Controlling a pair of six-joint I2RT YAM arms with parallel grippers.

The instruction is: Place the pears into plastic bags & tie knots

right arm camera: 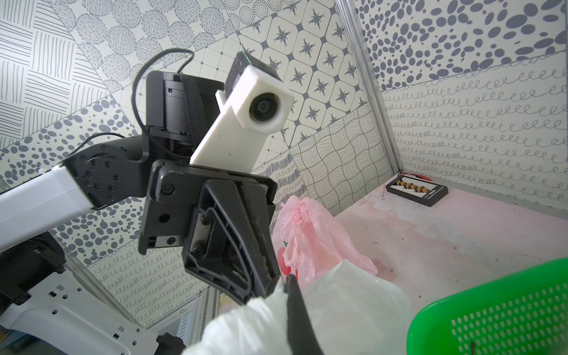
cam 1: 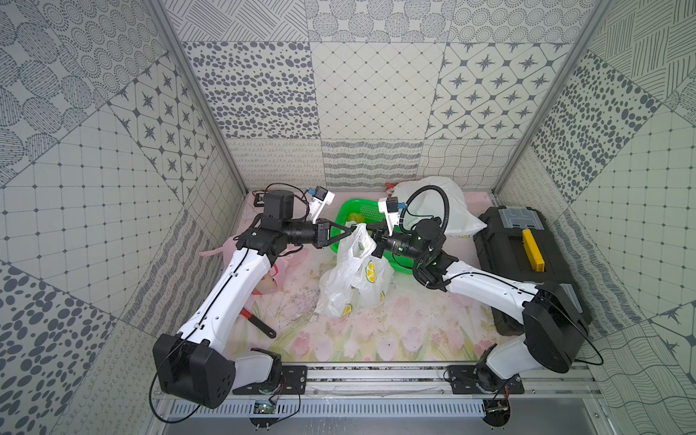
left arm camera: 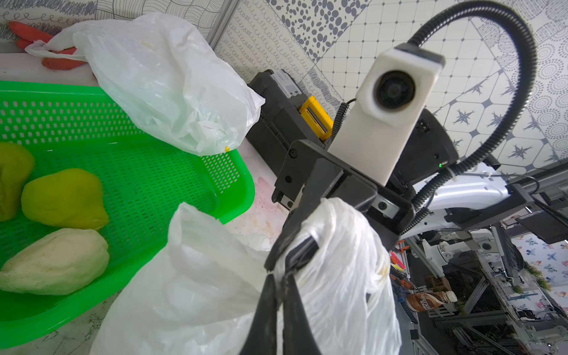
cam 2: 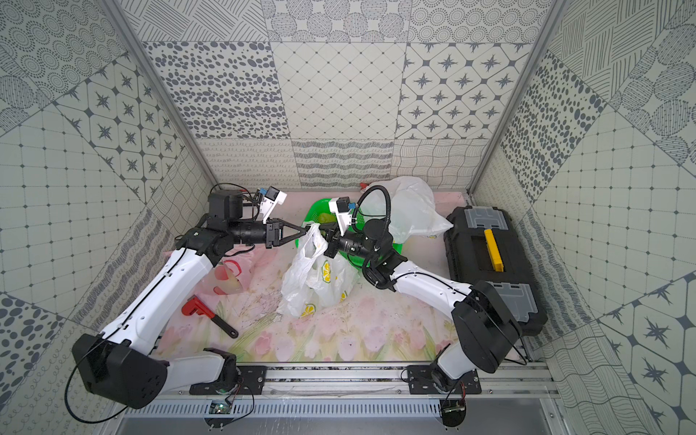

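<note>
A white plastic bag with yellow lemon prints (cam 1: 337,286) hangs over the basket's near side and reaches down to the table. Thin plastic at its top is pinched by my left gripper (cam 1: 353,229), which is shut. My right gripper (cam 1: 371,230), also shut on the bag, meets it almost tip to tip. Plastic drapes over the right fingers (left arm camera: 301,254) in the left wrist view. Inside the green basket (left arm camera: 148,171) lie yellow-green pears (left arm camera: 65,198) and a paler, whitish fruit (left arm camera: 56,260). The bag's contents cannot be made out.
Behind the basket sits another filled white bag (cam 1: 442,203). A pink bag (right arm camera: 310,236) stands on the left, near a red-headed wrench (cam 2: 210,315). The black toolbox (cam 1: 525,253) takes up the right side. Open table lies in front.
</note>
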